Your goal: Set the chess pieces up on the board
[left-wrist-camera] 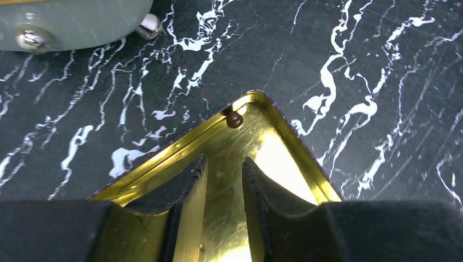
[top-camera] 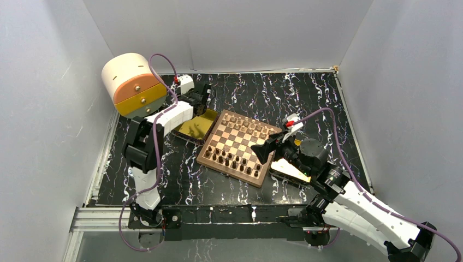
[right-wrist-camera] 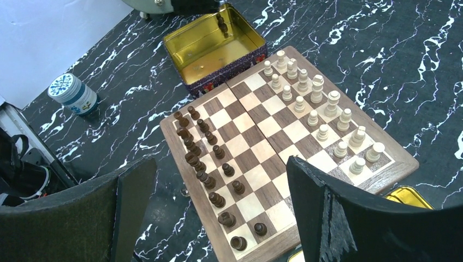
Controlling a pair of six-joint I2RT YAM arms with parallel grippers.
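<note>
My left gripper points down over the left gold tin (left-wrist-camera: 252,103), its fingers apart and nothing between them. Beyond its fingertips a small dark piece (left-wrist-camera: 234,119) rests in the tin's far corner. On the chess board (right-wrist-camera: 248,147) the light pieces (right-wrist-camera: 317,88) stand in two rows along one side. Along the opposite side dark pieces (right-wrist-camera: 192,159) stand, also in two rows. Over the board's near right side my right gripper (top-camera: 261,155) hangs open and empty; its fingers (right-wrist-camera: 128,202) frame the board in the right wrist view.
A rounded drawer cabinet (top-camera: 136,87) stands at the back left, close to the left tin. A second tin (top-camera: 289,170) lies right of the board, partly under the right arm. A small jar (right-wrist-camera: 73,94) sits left of the board. Bare marble lies behind the board.
</note>
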